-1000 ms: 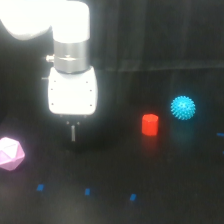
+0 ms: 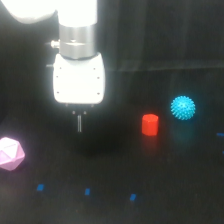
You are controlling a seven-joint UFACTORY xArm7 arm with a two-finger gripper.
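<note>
My white gripper (image 2: 79,123) hangs over the dark table, left of the middle, with its thin fingers pointing down. The fingers are too small here to show whether they are apart, and no object shows at their tips. A small red block (image 2: 150,125) stands to the right of the gripper, clear of it. Just beyond that block, further right, sits a spiky light-blue ball (image 2: 183,108). At the left edge lies a pink faceted ball (image 2: 11,153), lower in the view than the gripper.
Blue marks (image 2: 87,191) are spaced along the near part of the table, and another lies at the right edge. Bare dark surface separates the gripper from the red block. The near middle is free of objects.
The arm and gripper have shifted a little to the right and slightly up in the view. The red block and both balls are where they were.
</note>
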